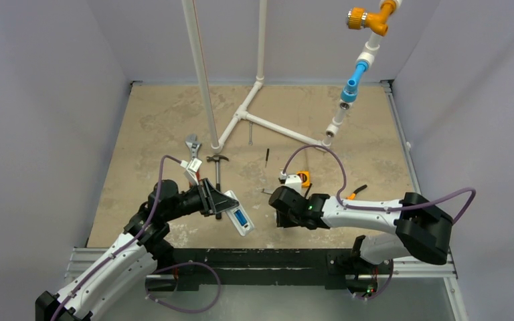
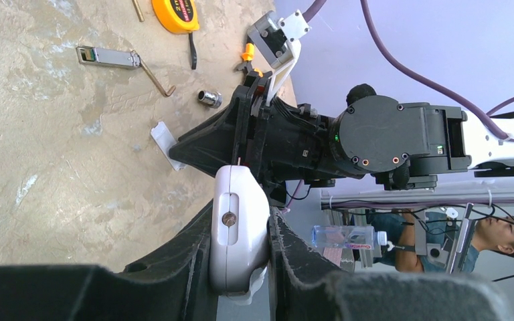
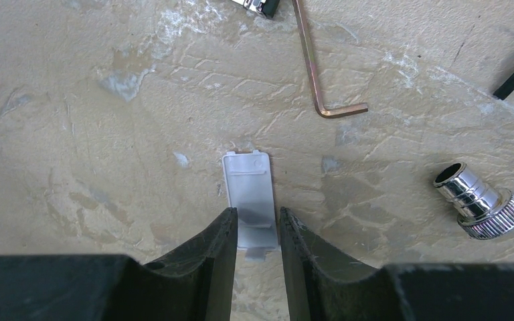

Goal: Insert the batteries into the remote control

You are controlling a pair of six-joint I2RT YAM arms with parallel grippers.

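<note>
Held up off the table, the white remote control point(image 1: 239, 213) shows blue in its open battery compartment, seen from above. My left gripper is shut on the remote, whose white end point(image 2: 239, 234) faces the left wrist camera. On the table lies the pale battery cover point(image 3: 249, 190), its inner face with ridges up. The right gripper is just above it and open, one fingertip on either side of the cover's near half. In the top view that gripper hides the cover; its thin white shape point(image 2: 166, 144) shows beside the black fingers in the left wrist view.
A hex key point(image 3: 312, 73) lies beyond the cover, with a metal fitting point(image 3: 482, 202) to its right. Also around are a tape measure point(image 2: 177, 13), a hammer point(image 1: 218, 174) and orange pliers point(image 1: 356, 192). Bare table surrounds the cover.
</note>
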